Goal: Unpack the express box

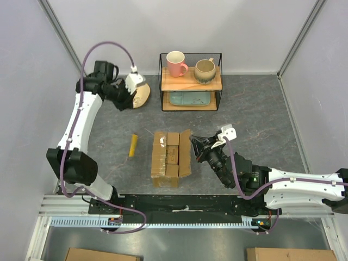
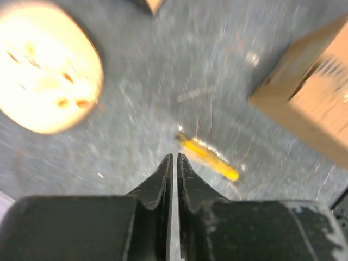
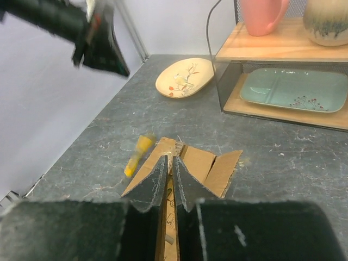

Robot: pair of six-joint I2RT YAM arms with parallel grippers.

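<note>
A cardboard box (image 1: 160, 157) with flaps on top sits in the front middle; the left wrist view shows it at upper right (image 2: 293, 103). A yellow box-cutter-like tool (image 1: 133, 144) lies left of the box, blurred in the wrist views. My left gripper (image 1: 126, 105) is raised high over the back left, its fingers together (image 2: 175, 159); whether anything is between them is not visible. My right gripper (image 1: 194, 140) hovers just right of the box's open flap; in the right wrist view (image 3: 172, 160) its fingertips are close together over the box.
A plate (image 3: 184, 78) lies at the back left. A rack (image 1: 190, 106) at the back holds a pink mug (image 1: 176, 65), a beige mug (image 1: 204, 70) and a green tray (image 1: 190, 98). The floor at right is clear.
</note>
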